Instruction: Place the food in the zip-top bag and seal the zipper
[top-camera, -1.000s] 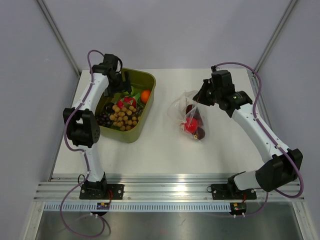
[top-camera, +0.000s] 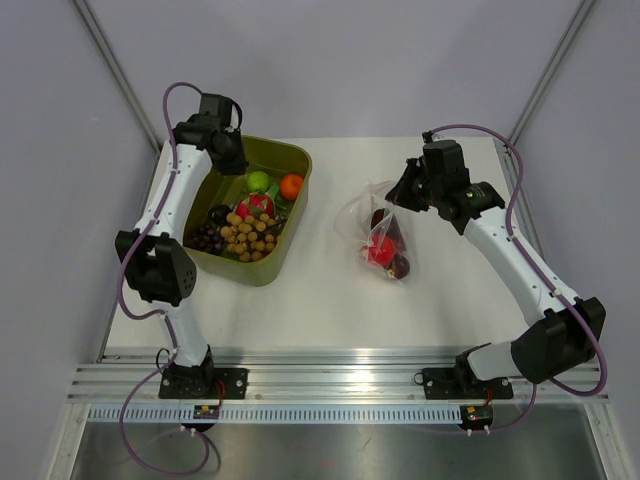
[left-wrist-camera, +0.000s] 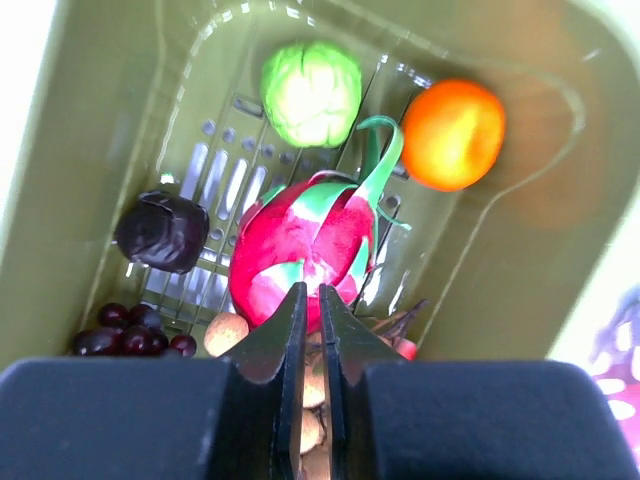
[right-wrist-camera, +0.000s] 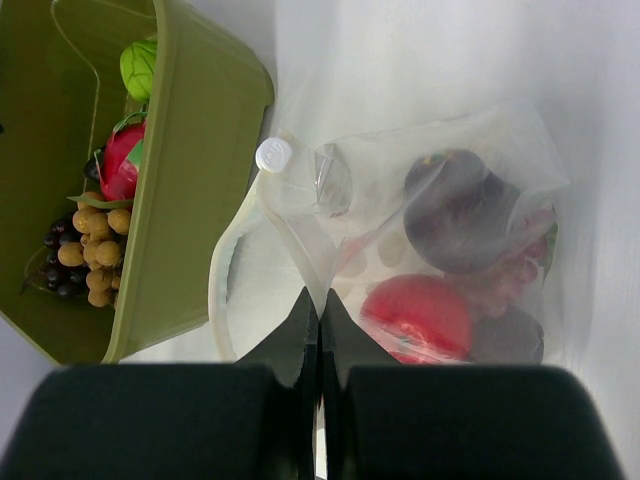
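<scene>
My left gripper (top-camera: 236, 165) hangs over the olive bin (top-camera: 290, 226), fingers together; whether anything is between them is unclear. Below it, in the left wrist view, lie a dragon fruit (left-wrist-camera: 280, 250), green vegetable (left-wrist-camera: 310, 92), orange (left-wrist-camera: 454, 134), dark eggplant-like item (left-wrist-camera: 160, 230), grapes (left-wrist-camera: 130, 335) and round tan fruit (left-wrist-camera: 226, 333). My right gripper is shut at the top edge of the clear zip bag (top-camera: 358, 225), which holds a red fruit (right-wrist-camera: 415, 315), dark round items and grapes.
The white table (top-camera: 330, 310) is clear in the middle and front. The bag lies right of the bin; metal rails frame the table.
My left arm is now higher, its fingers closed compared with a second ago. The right arm has stayed still.
</scene>
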